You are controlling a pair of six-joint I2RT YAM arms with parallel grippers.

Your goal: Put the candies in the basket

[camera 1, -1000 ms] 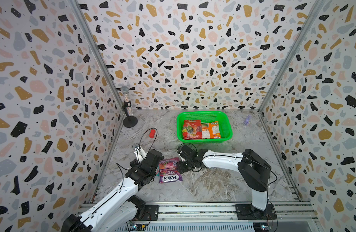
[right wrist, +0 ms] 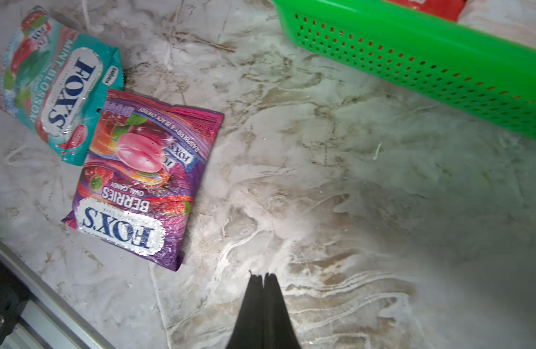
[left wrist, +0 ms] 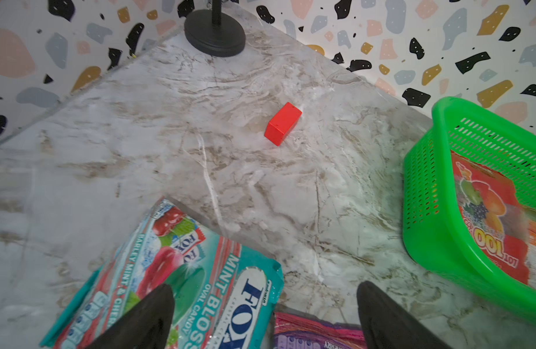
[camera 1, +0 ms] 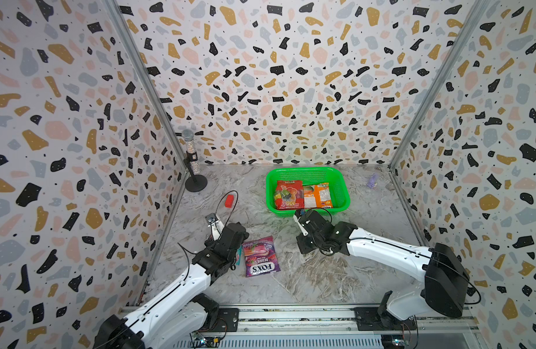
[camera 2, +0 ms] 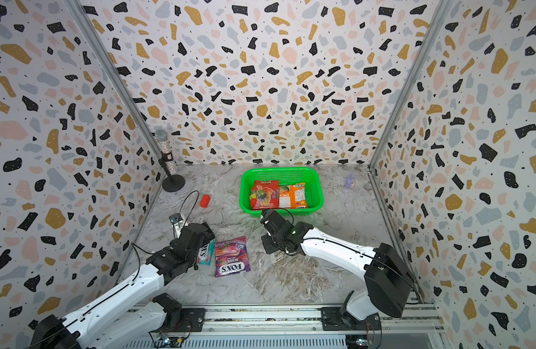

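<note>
The purple Fox's Berries candy bag (right wrist: 143, 177) lies flat on the table, its corner against the teal Mint Blossom bag (right wrist: 61, 84) to its left. My right gripper is shut, nothing between its fingers, off to the right of the purple bag. Over the teal bag (left wrist: 192, 279), my left gripper is open, its dark fingers (left wrist: 148, 320) wide apart; how high it stands is hard to tell. In the green basket (camera 1: 337, 180) at the back are a red fruit candy bag (camera 1: 289, 195) and an orange-and-white bag (camera 1: 318, 195).
A small red block (left wrist: 283, 124) stands behind the teal bag. At the back left is a dispenser with a round black base (camera 1: 195, 183); a pale purple item (camera 1: 372, 181) is at the back right. Bare table lies between the purple bag and the basket.
My right gripper closed at the right edge of the purple bag but didn't get hold of it. My right arm has swung away to the right, from beside the purple bag to just in front of the basket. The purple bag sits slightly farther right. The left arm has shifted only slightly.
</note>
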